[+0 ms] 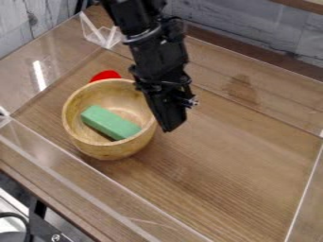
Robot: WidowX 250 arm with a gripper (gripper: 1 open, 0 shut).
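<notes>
The black gripper (177, 121) hangs low at the centre, just right of a pale wooden bowl (83, 142). It appears shut, with nothing visible between its fingers. A green block (111, 123) lies inside the bowl. Behind the bowl, a red object (106, 76) sits on the wooden table (240, 180), partly hidden by the bowl and arm.
The right and front of the table are clear. A clear plastic piece stands at the upper left. Black cables run at the bottom left corner, off the table's edge.
</notes>
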